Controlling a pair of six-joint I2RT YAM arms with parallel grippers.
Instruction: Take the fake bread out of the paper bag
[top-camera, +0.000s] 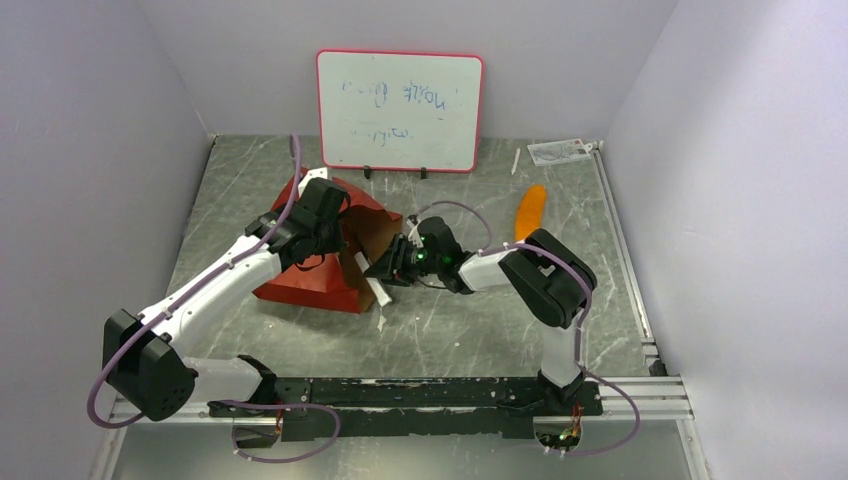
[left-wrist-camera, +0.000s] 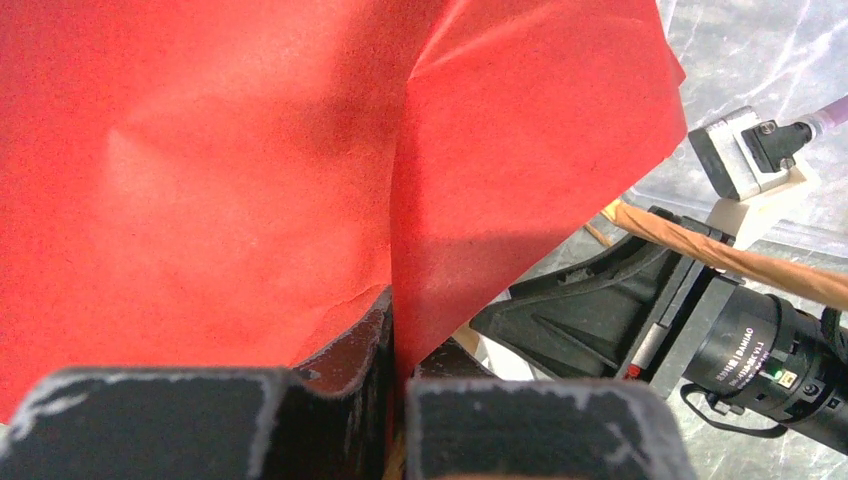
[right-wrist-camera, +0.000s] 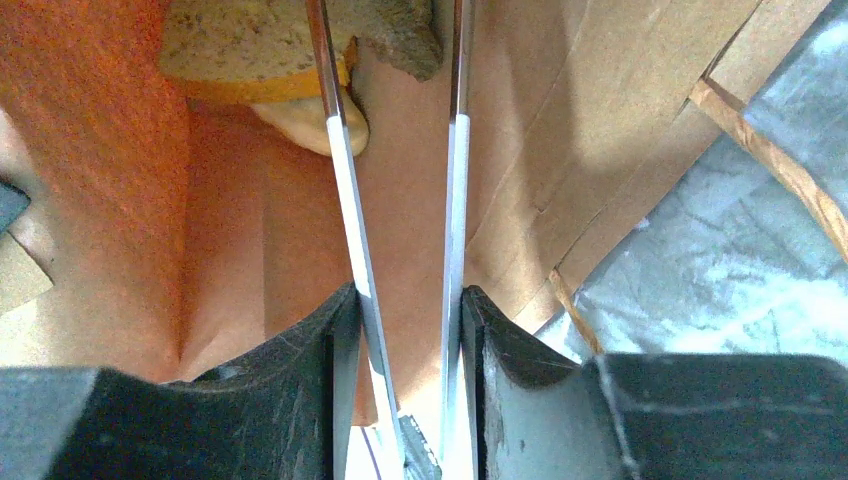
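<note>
The red paper bag (top-camera: 320, 285) lies on its side, its brown-lined mouth facing right. My left gripper is shut on the folded upper edge of the bag. Within the mouth, in the right wrist view, a toast-like slice of fake bread (right-wrist-camera: 235, 50) shows beside a darker brown piece (right-wrist-camera: 408, 38) and a pale rounded piece (right-wrist-camera: 320, 125). At the mouth, my right gripper stands open around the white arms of a pair of tongs (right-wrist-camera: 455, 210). The dark tong ends reach over the bread, spread apart; their tips leave the view.
Twisted brown bag handles (right-wrist-camera: 775, 160) stick out at the opening. An orange object (top-camera: 530, 212) lies at the right of the table, with a whiteboard (top-camera: 400, 110) at the back. Bare table (top-camera: 480, 340) stretches in front of the right arm.
</note>
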